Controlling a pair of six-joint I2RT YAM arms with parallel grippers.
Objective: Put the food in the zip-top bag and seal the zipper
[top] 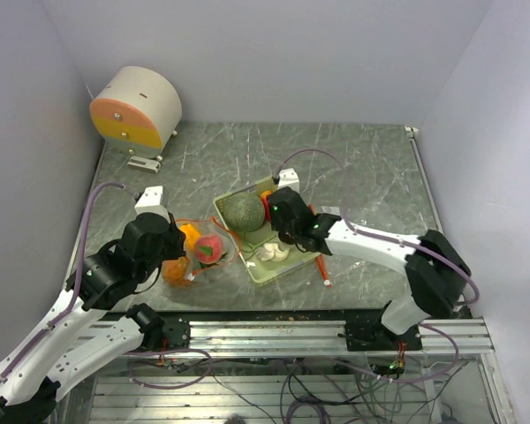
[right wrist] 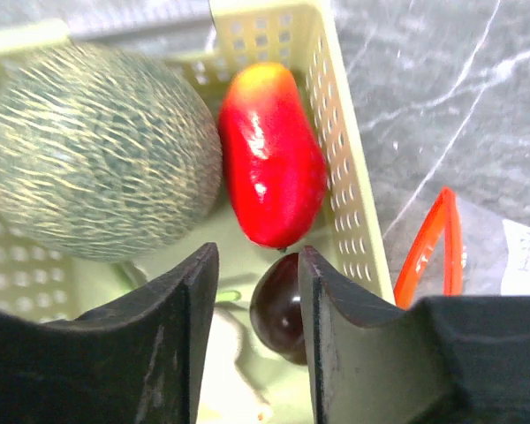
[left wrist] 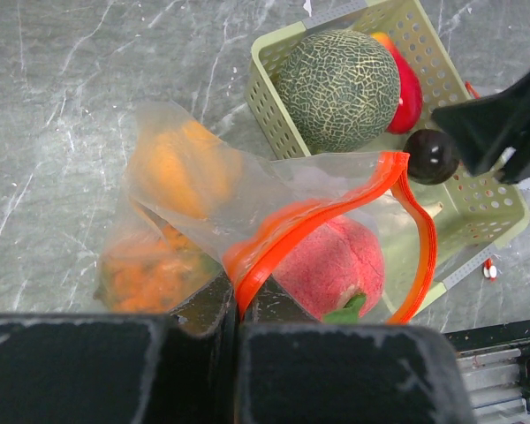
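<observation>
My left gripper is shut on the rim of the clear zip bag [left wrist: 274, 181], beside its orange zipper strip. The bag gapes toward the basket. Through its film show a yellow-orange food [left wrist: 181, 172], a bumpy orange food [left wrist: 155, 269] and a pink-red fruit [left wrist: 340, 265] with a green leaf. My right gripper is part open inside the green basket [top: 278, 272]. Below its fingertips sits a dark round fruit [right wrist: 278, 309], partly covered by one finger. A netted melon [top: 245, 213], a red mango-like fruit [right wrist: 274, 159] and pale garlic-like food [top: 272, 252] share the basket.
Another orange-zippered bag [right wrist: 433, 247] lies just outside the basket, mostly hidden by the right arm in the top view. A rounded cabinet [top: 137, 110] stands at the back left. The back of the grey table [top: 247, 150] is otherwise clear.
</observation>
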